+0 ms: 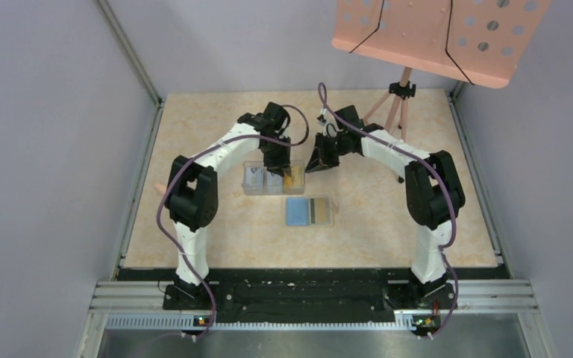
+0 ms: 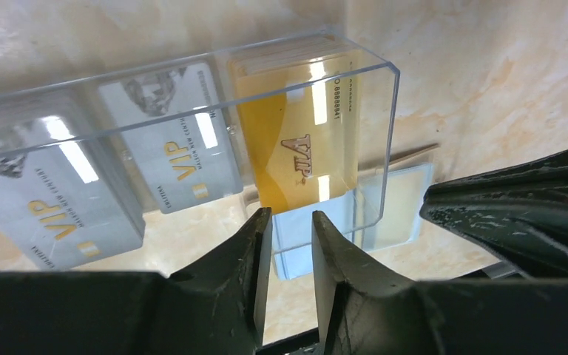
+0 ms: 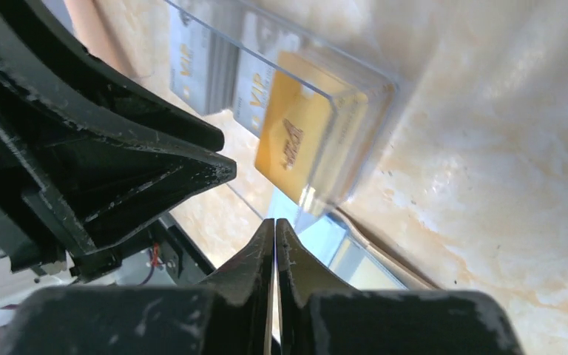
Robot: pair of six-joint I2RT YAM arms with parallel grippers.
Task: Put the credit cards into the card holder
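The clear card holder (image 1: 254, 188) has three compartments. Gold VIP cards (image 2: 296, 140) fill the right one; white VIP cards (image 2: 59, 200) are in the left and middle ones. In the left wrist view my left gripper is above the gold cards, its fingertips apart with nothing between them. My right gripper is shut just right of the holder, with nothing showing between its fingers.
A flat tray with blue and tan sections (image 1: 298, 212) lies in front of the holder. A pink tripod stand (image 1: 399, 112) is at the back right. The table's front is largely clear.
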